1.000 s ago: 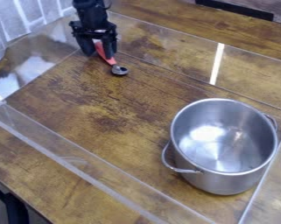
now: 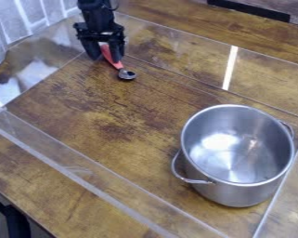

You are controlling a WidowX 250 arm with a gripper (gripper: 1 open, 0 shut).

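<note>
The black gripper (image 2: 99,42) is at the top left, low over the back left of the wooden surface. A spoon-like utensil with a red handle (image 2: 111,58) and dark round head (image 2: 127,74) lies beneath it, the handle end at the fingers. Whether the fingers hold it is unclear; the gripper is small and dark. A large steel pot (image 2: 234,151) with side handles stands at the right front.
A clear plastic sheet (image 2: 27,70) is at the left. Clear strips and a white tape mark (image 2: 230,67) cross the wooden surface (image 2: 114,139), whose middle and front left are bare.
</note>
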